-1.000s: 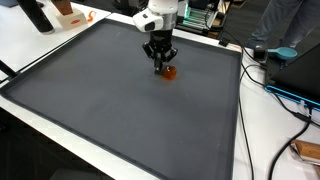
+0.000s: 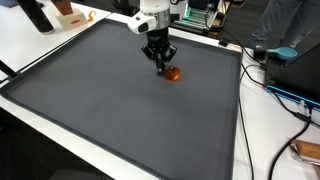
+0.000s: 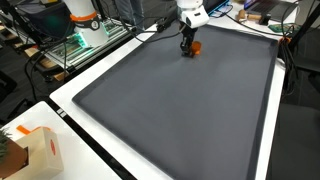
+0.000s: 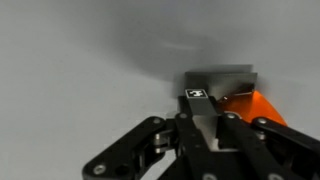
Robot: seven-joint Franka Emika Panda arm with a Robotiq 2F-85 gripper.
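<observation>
My gripper points down at the dark table board, close to its surface near the far edge. Right against its fingertips is a small, shiny orange thing, which also shows in the second exterior view as an orange piece. From the wrist, the fingers are close together, shut on a grey, straight-edged piece. An orange part sticks out on the right beside it. The arm hides the rest, so its full shape cannot be made out.
Most of the board is bare, in front of the gripper and to both sides. Dark cables run outside its right edge. An orange and white object stands off the board at the near left.
The orange thing and my gripper have shifted very slightly to the right along the board. Nothing else has visibly moved.
</observation>
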